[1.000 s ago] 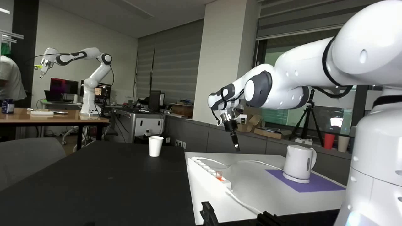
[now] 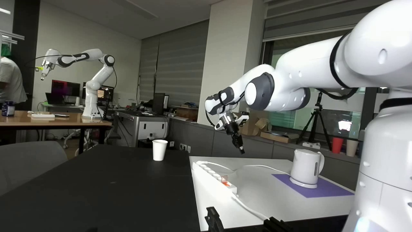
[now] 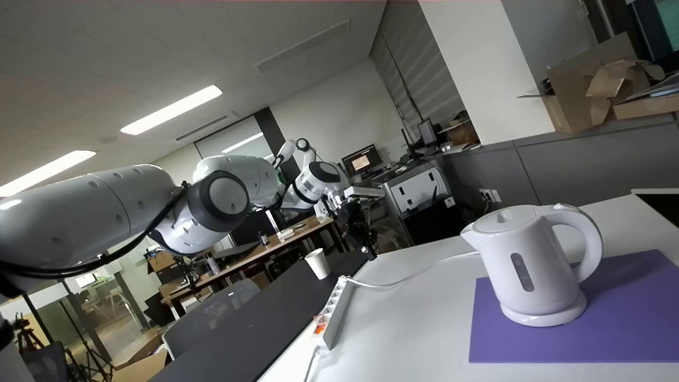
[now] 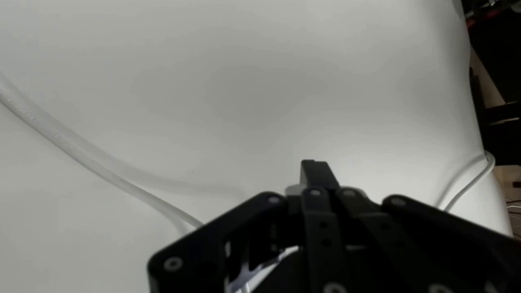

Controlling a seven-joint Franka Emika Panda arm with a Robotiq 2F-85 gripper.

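Observation:
My gripper (image 2: pixel 241 150) is above the far part of the white table (image 2: pixel 266 185), its fingers pressed together and nothing showing between them. In the wrist view the shut fingertips (image 4: pixel 316 171) point over bare white surface, with a white cable (image 4: pixel 117 180) lying to their left. A white electric kettle (image 3: pixel 531 264) stands upright on a purple mat (image 3: pixel 627 318), well apart from the gripper. Along the table's left side lies a white power strip (image 2: pixel 216 176) with a small orange-red part (image 2: pixel 225 183), and the kettle's cable runs toward its far end.
On the black table (image 2: pixel 116 189) to the left stands a white paper cup (image 2: pixel 159 150). Cardboard boxes (image 2: pixel 253 123) and two cups, one red (image 2: pixel 337 145), sit on the sill behind. The white table's middle is open apart from cables.
My wrist has shifted left in exterior view 1 and tilted, so the gripper slants more. The fingertips are slightly higher and farther left. Kettle, power strip and cup look unmoved.

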